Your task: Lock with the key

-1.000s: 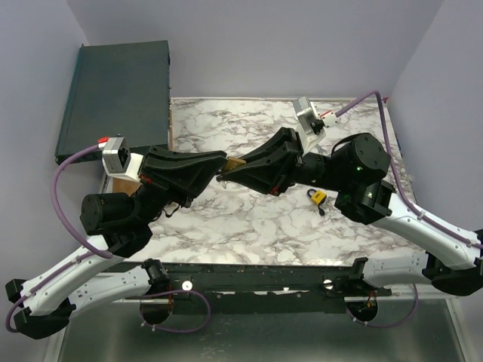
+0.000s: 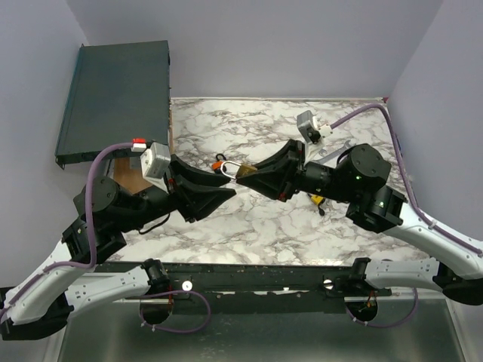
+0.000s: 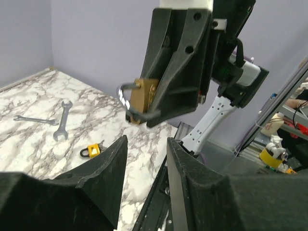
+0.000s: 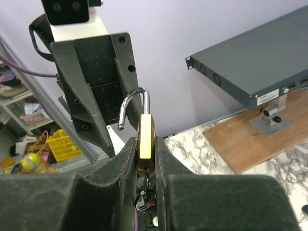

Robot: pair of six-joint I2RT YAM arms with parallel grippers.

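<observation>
My right gripper (image 2: 256, 175) is shut on a brass padlock (image 4: 145, 142), whose silver shackle (image 4: 133, 96) stands raised with one leg out of the body. A key ring (image 4: 145, 199) hangs beneath the lock body; the key itself is mostly hidden. Facing it, my left gripper (image 2: 219, 191) stands open and empty, just short of the padlock. In the left wrist view the padlock (image 3: 143, 96) shows in the right gripper, above and beyond the left fingertips.
A dark metal unit (image 2: 113, 94) on a wooden board (image 4: 231, 144) is at back left. On the marble table (image 2: 226, 128) lie wrenches (image 3: 63, 120) and a yellow padlock (image 3: 94, 150). The front middle is clear.
The left gripper has drawn back and down from the padlock, exposing its shackle. The right gripper has shifted slightly right and down with the padlock.
</observation>
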